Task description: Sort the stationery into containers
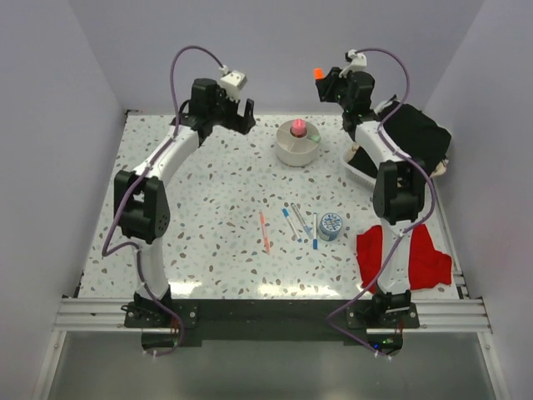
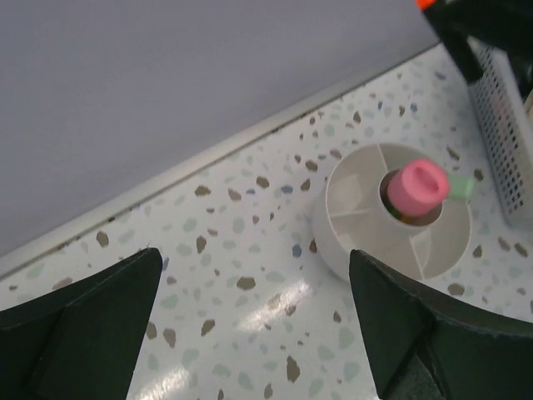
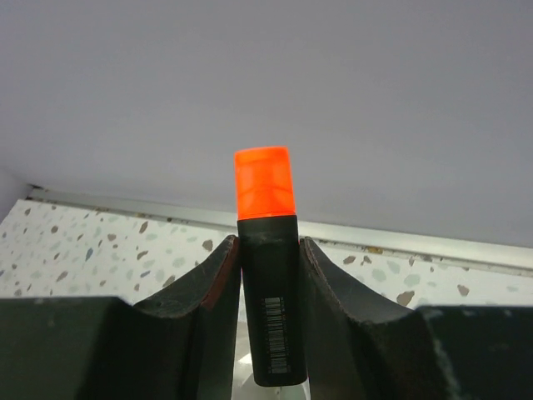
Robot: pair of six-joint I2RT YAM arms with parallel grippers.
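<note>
My right gripper is shut on a black marker with an orange cap (image 3: 266, 183), held upright high at the back right, above and beside the white divided container (image 1: 293, 154). That container (image 2: 337, 242) holds a pink item (image 2: 416, 187) and a green one (image 2: 458, 186). My left gripper (image 1: 246, 117) hangs open left of the container, nothing between its fingers. On the table lie an orange pen (image 1: 265, 232), blue pens (image 1: 291, 223) and silver pens (image 1: 300, 218).
A blue tin (image 1: 331, 225) stands front centre-right. A white basket (image 1: 362, 175) with a black cloth sits at the right, under my right arm. A red cloth (image 1: 425, 267) lies front right. The left half of the table is clear.
</note>
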